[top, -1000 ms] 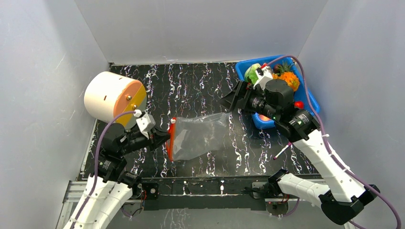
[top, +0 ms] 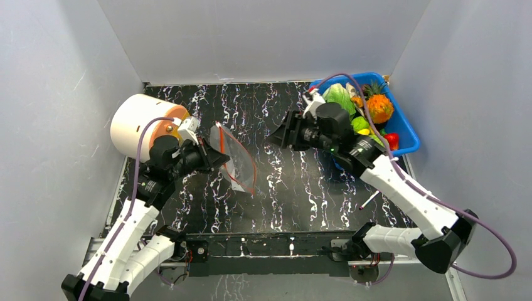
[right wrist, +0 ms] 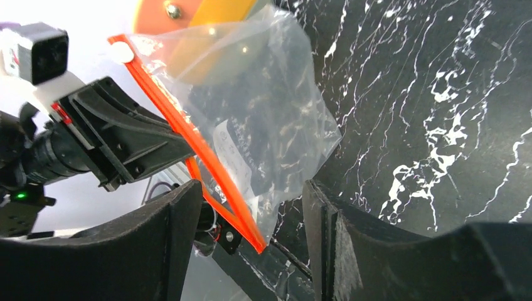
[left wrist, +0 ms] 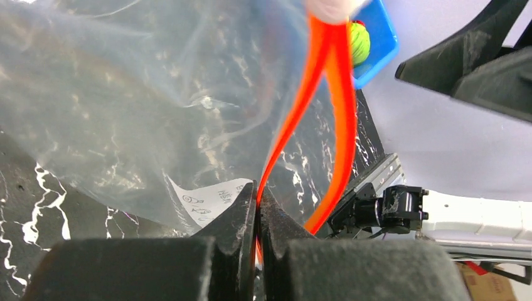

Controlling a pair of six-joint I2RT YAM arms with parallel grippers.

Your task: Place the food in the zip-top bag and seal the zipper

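Observation:
A clear zip top bag (top: 237, 160) with an orange zipper hangs from my left gripper (top: 226, 160), which is shut on one side of its mouth. In the left wrist view the orange zipper (left wrist: 342, 106) runs down between those fingertips, its two strips spread apart. My right gripper (top: 276, 139) stands to the right of the bag, its fingers (right wrist: 179, 232) parted with nothing held between them. A white slider (right wrist: 122, 52) sits at one end of the zipper. Toy food, including a pineapple (top: 380, 108) and a green cabbage (top: 339, 98), lies in the blue basket (top: 408, 135).
A cream and orange cylinder (top: 141, 127) stands behind the left arm. A thin pen (top: 369, 200) lies at the table's front right. The marbled table (top: 288, 200) is bare across the middle.
The left gripper has moved toward the back and turned the bag, so its mouth swings round to the right. My right gripper has moved left, closer to the bag.

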